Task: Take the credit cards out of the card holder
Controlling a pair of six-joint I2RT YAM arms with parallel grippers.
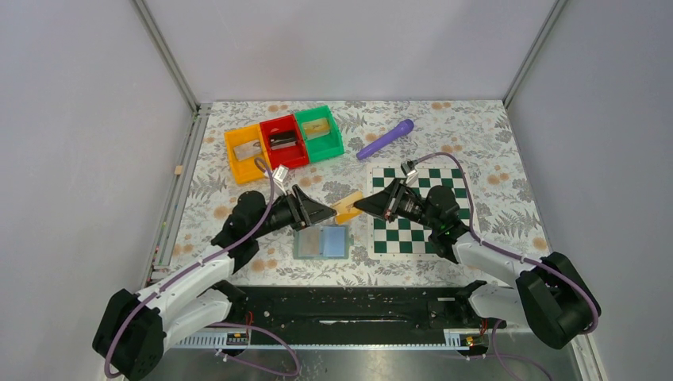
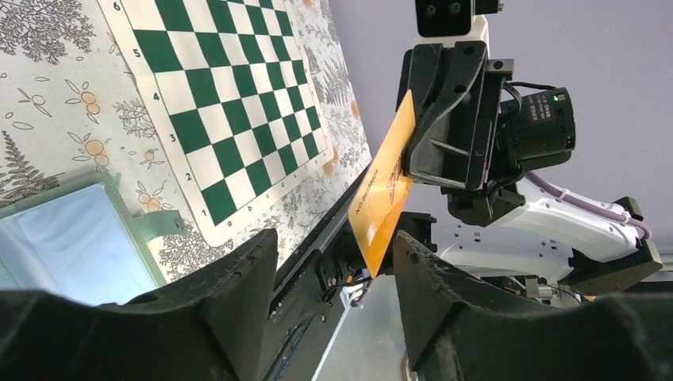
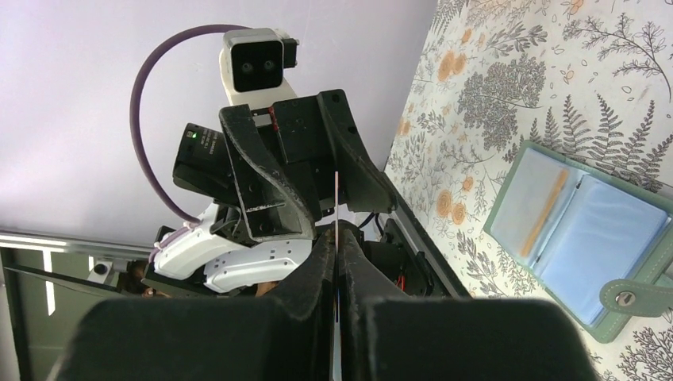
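An orange card (image 1: pixel 348 209) is raised above the table between the two arms. My right gripper is shut on it, and in the right wrist view the card shows edge-on as a thin line. My left gripper stands open with a wide gap, facing the card's free lower end in the left wrist view; whether it touches the card cannot be told. Below lies the green-edged card holder (image 1: pixel 321 243), spread open with clear and bluish pockets. Its strap (image 3: pixel 635 298) with a metal snap sticks out from one side.
Orange (image 1: pixel 244 172), red (image 1: pixel 299 163) and green (image 1: pixel 336 148) bins at the back left each hold something flat. A purple microphone (image 1: pixel 385 140) lies at the back, and a green-and-white checkered board (image 1: pixel 405 236) lies under the right arm.
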